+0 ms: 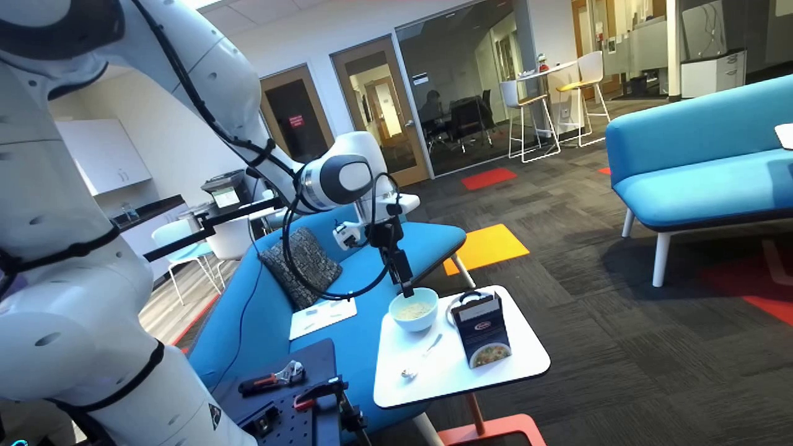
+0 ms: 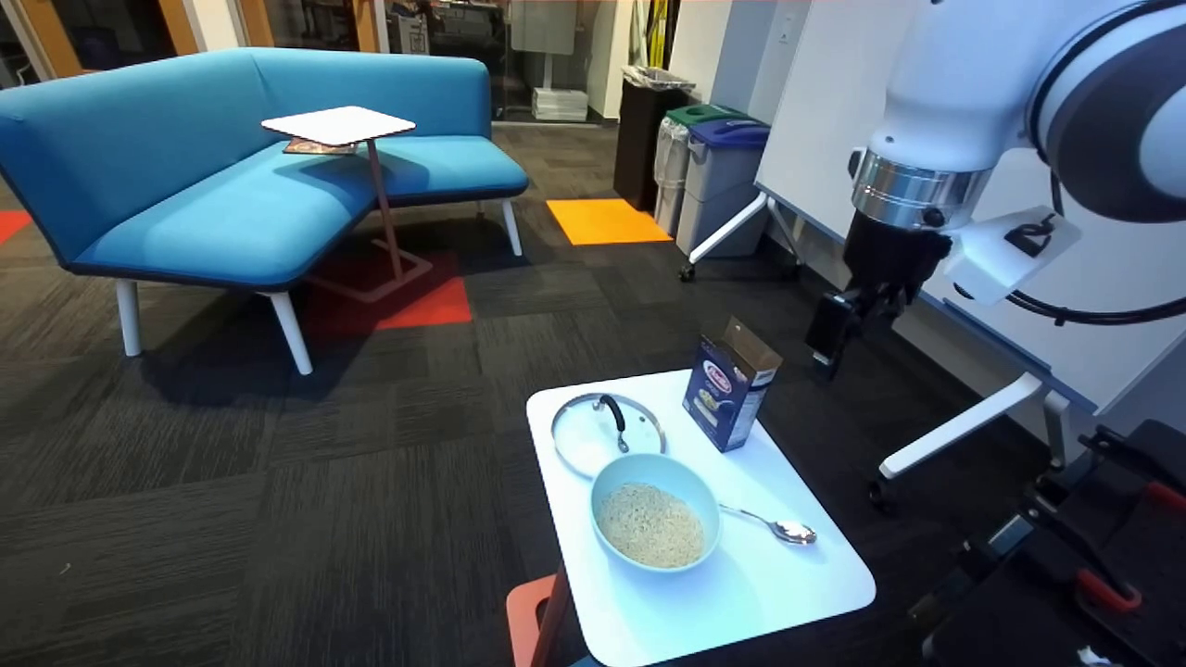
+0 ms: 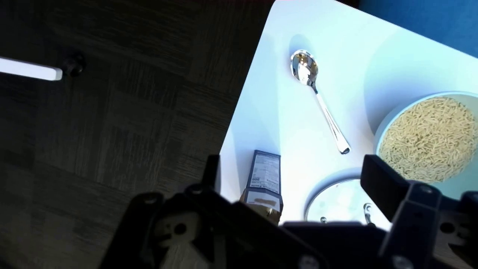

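Observation:
Above the small white table (image 2: 600, 606) hangs my gripper, its fingers wide apart and nothing between them. Looking down past them, the wrist view has a dark blue pasta box (image 3: 264, 172) with its top open, a metal spoon (image 3: 329, 116), a pale blue bowl of grain (image 3: 430, 139) at the right and part of a glass lid (image 3: 338, 201). Exterior view 2 shows the lid's black handle (image 2: 613, 417) clearly and the box (image 2: 723, 389) upright at the table's edge. The gripper touches none of these.
Blue sofa seating (image 1: 364, 297) adjoins the table. A dark board with tools (image 1: 275, 379) sits near the arm's base. A wheeled whiteboard (image 2: 1045, 278) stands beyond the arm. The table's front corner (image 2: 823, 595) is bare.

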